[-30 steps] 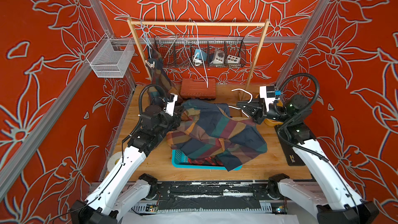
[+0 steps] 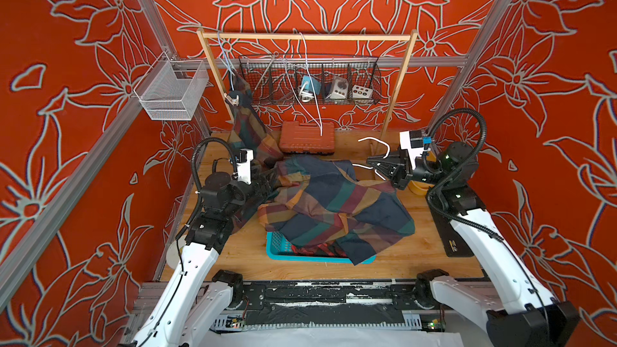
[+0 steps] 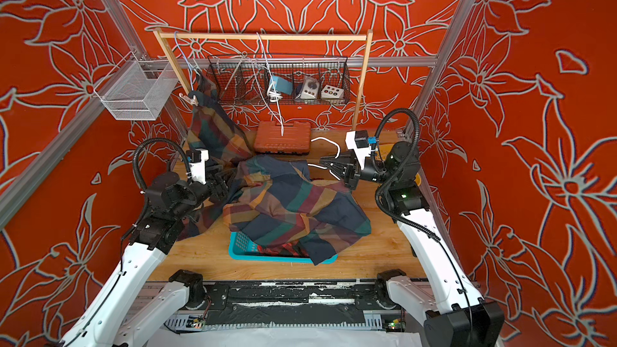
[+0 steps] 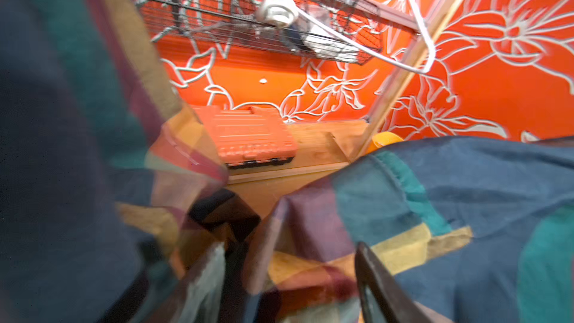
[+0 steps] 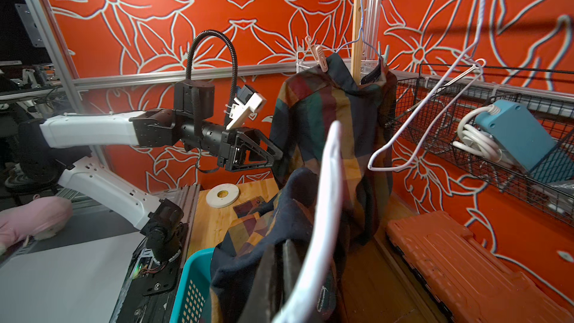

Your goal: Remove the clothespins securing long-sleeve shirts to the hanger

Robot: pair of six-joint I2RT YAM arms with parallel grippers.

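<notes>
A plaid long sleeve shirt (image 5: 346,119) hangs on a blue hanger (image 2: 230,67) at the back left. A pinkish clothespin (image 5: 320,58) grips one shoulder, and a greenish clothespin (image 5: 385,53) shows at the other. A second plaid shirt (image 2: 334,199) is draped over the teal basket (image 2: 276,250). Between the two shirts is my left gripper (image 2: 268,183); its fingers (image 4: 382,281) stand apart, with loose cloth beyond them. Right of the draped shirt, my right gripper (image 2: 383,162) is shut on a thin white hanger (image 5: 326,215), which cuts across its fingers in the right wrist view.
An orange case (image 2: 307,137) lies behind the draped shirt. Above it hang a black wire basket (image 2: 260,83) and an empty white hanger (image 2: 311,99) on the wooden rail (image 2: 308,36). A white wire basket (image 2: 170,96) is at the upper left. Bare table shows at front.
My left gripper moved left toward the hanging shirt, and its arm moved left too. The right gripper shifted only slightly. The clothespins and shirts look much the same.
</notes>
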